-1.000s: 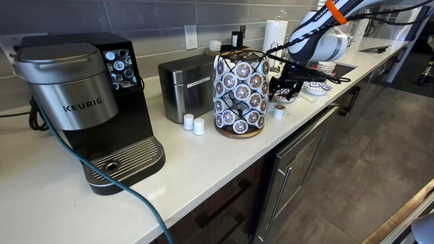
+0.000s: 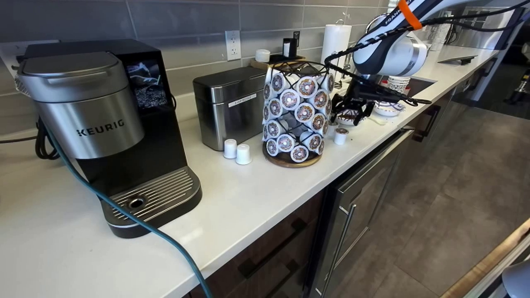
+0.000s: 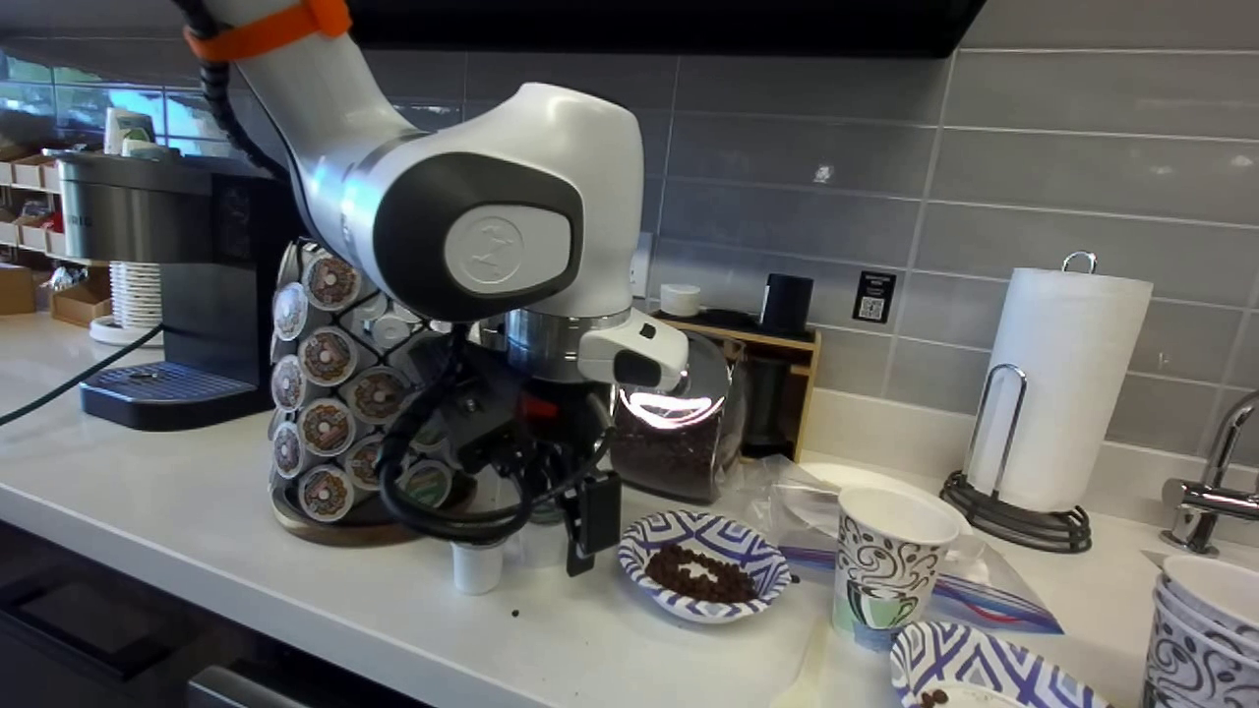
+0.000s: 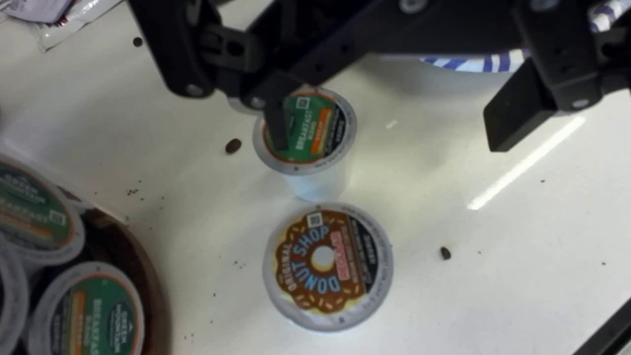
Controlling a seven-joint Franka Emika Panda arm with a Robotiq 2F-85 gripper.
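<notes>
My gripper stands open, its two black fingertips (image 4: 520,109) wide apart with nothing gripped between them. In the wrist view the left fingertip overlaps the lid of a green Breakfast Blend pod (image 4: 319,133); whether it touches cannot be told. Beside that pod stands an upright brown-lidded Donut Shop pod (image 4: 322,266), clear of the fingers. A round wire pod rack (image 2: 293,116), filled with several pods, is just left of the gripper in exterior view 1. Much of the gripper is obscured by cables in exterior view 2.
A Keurig machine (image 2: 99,129) and two white pods (image 2: 243,154) occupy the counter's left part. Close to the gripper is a patterned bowl of coffee beans (image 3: 704,566), with a paper cup (image 3: 887,566) farther right. Black cables loop around the wrist.
The pod rack has turned slightly, so its pods show in different positions. My gripper has shifted a little and its fingers look differently angled. The Keurig's screen picture differs.
</notes>
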